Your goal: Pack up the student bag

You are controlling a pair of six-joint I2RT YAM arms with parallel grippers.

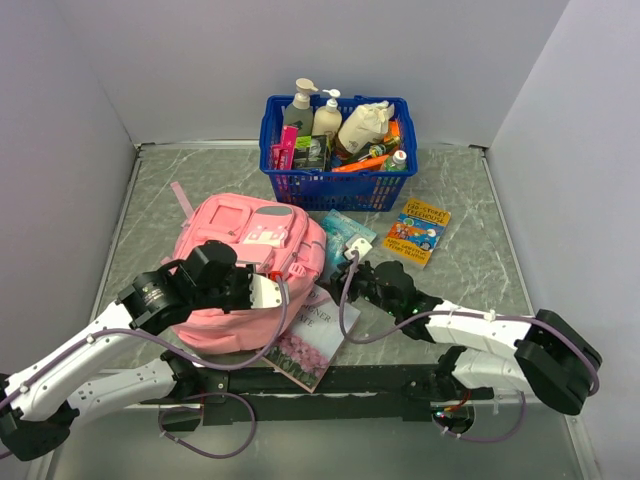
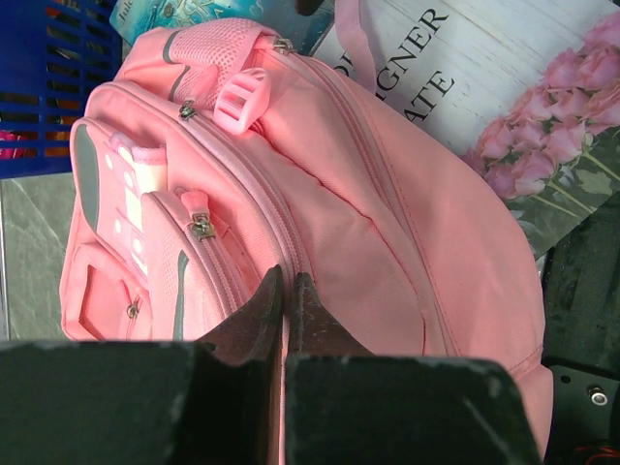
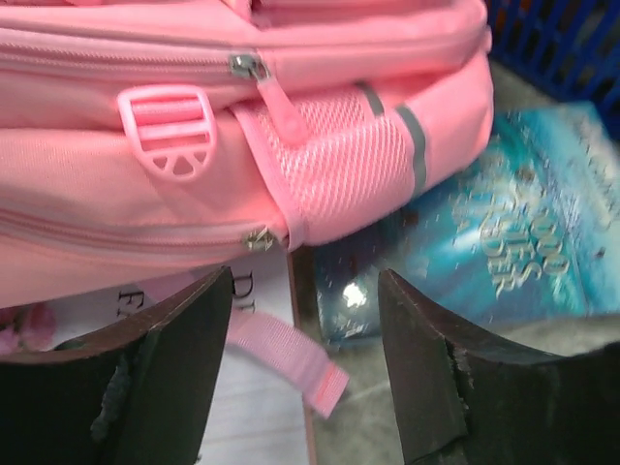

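The pink backpack point(image 1: 225, 325) lies at left; my left gripper is shut on its zippered edge. My right gripper stands partly open beside the bag's mesh side pocket point(image 3: 339, 170), with nothing between its fingers. A white book with pink flowers point(image 1: 309, 340) lies partly under the bag, a pink strap point(image 3: 286, 354) across it. A teal book point(image 3: 475, 252) lies beside the pocket. An orange-and-blue book point(image 1: 418, 232) lies to the right.
The blue basket point(image 1: 340, 185) with bottles, pouch and stationery stands at the back. Bare counter point(image 1: 480, 250) shows at the right and back left.
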